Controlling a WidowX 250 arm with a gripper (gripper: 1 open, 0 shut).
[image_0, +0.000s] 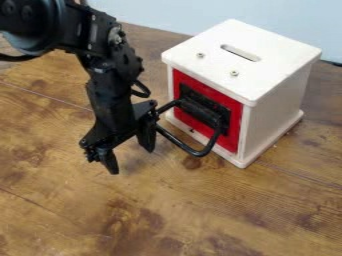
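Observation:
My black gripper (127, 150) hangs low over the wooden floor, left of a white box (267, 100) with a slot in its top. Its two fingers stand apart, open, with nothing between them. The box's front carries a red panel (227, 141) with a black fitting and a black looped handle (198, 151) sticking out toward my gripper's right side. Whether the gripper touches that handle I cannot tell.
Bare wooden surface (80, 210) lies free to the left and in front. A pale wall (214, 10) runs along the back, behind the box.

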